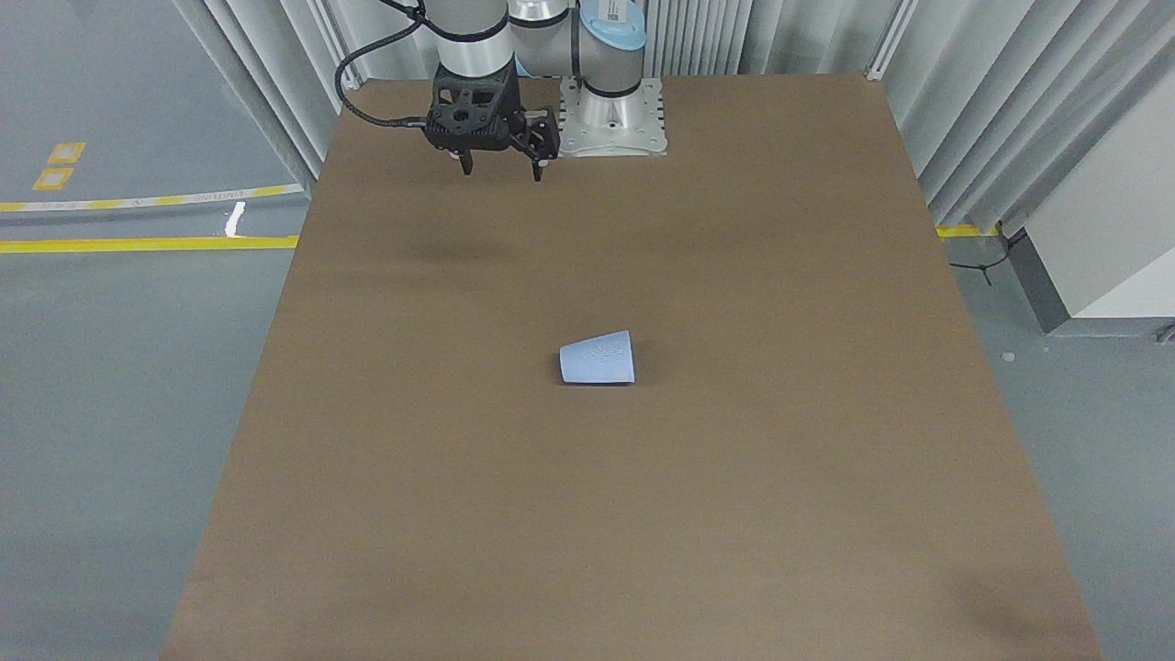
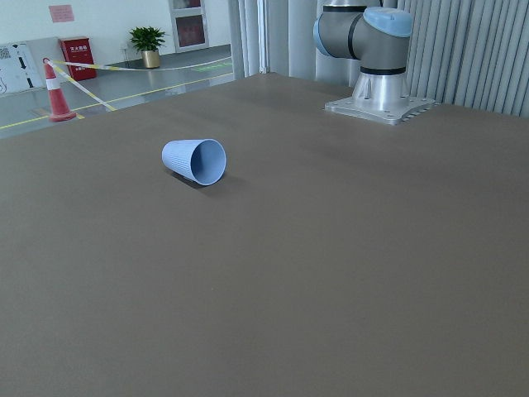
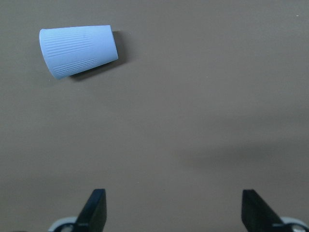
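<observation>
A light blue ribbed cup (image 1: 597, 358) lies on its side near the middle of the brown table (image 1: 628, 507). The left view shows the open mouth of the cup (image 2: 183, 159) facing right, toward that camera's side. My gripper (image 1: 500, 167) hangs over the back left part of the table, behind the cup in the front view, with its fingers apart and nothing between them. In the wrist view the cup (image 3: 77, 50) is at the upper left, and the two black fingertips of my gripper stand wide apart along the bottom edge.
The arm's base plate (image 1: 611, 132) is fixed at the table's back edge, before pale curtains (image 1: 771, 39). Apart from the cup, the tabletop is clear. Floor lies beyond both side edges, with a white block (image 1: 1102, 209) off to the right.
</observation>
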